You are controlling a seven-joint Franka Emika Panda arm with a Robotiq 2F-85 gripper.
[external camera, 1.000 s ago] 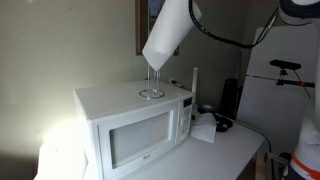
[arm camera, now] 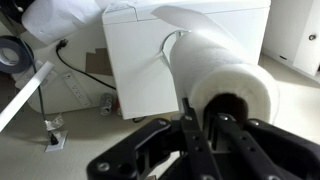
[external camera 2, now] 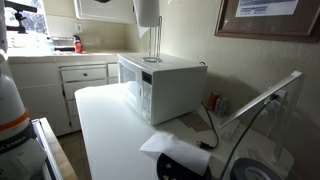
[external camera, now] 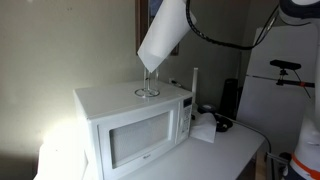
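Observation:
In the wrist view, a white paper towel roll (arm camera: 245, 85) shows its open end and dark core towards me. At the near rim of that end my gripper is shut on the roll; the exact contact is partly hidden. A loose sheet (external camera: 154, 55) hangs from the roll in exterior view 1, where the gripper itself is out of frame. Below, a wire holder (external camera: 147, 93) has its round base on top of the white microwave (external camera: 140, 135). Its uprights reach up to the roll's lower end, and whether they are inside the roll is hidden.
A white sheet (external camera 2: 172, 150) lies over a dark object on the counter (external camera 2: 105, 135) beside the microwave. Cables and a power strip (arm camera: 56, 132) lie near the wall. The counter in front of the microwave is clear.
In exterior view 1, the roll and the wire holder have both shifted slightly left. The microwave has not moved.

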